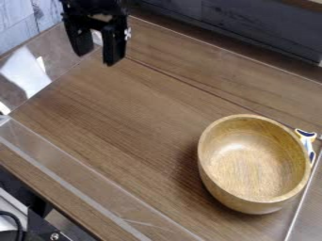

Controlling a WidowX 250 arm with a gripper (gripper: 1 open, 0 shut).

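Observation:
My black gripper (97,47) hangs at the upper left of the camera view, over the back left of the wooden table, open, with its two fingers pointing down. I cannot make out anything between them. A round, light wooden bowl (251,162) stands at the lower right, well apart from the gripper, and looks empty.
The wooden table (138,122) is bare through the middle. Dark panels (227,28) run along the back. A small white and blue object (304,141) lies partly behind the bowl at the right edge. Black cables show at the lower left.

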